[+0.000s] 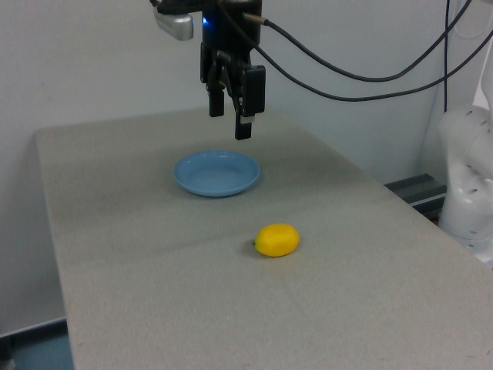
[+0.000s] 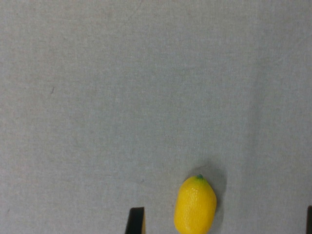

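Note:
My gripper point(image 1: 229, 122) hangs in the air high above the table, near the lemon, its fingers apart and empty. A yellow lemon point(image 1: 276, 240) with a green tip lies on the table nearer the front. In the wrist view the same lemon point(image 2: 194, 207) is at the bottom, between the two dark fingertips at the lower edge, well below them. A blue plate on the table is outside the wrist view.
The beige table point(image 1: 154, 293) is otherwise clear. Cables loop from the arm to the right. A white robot body point(image 1: 466, 177) stands beyond the table's right edge, and a wall is behind.

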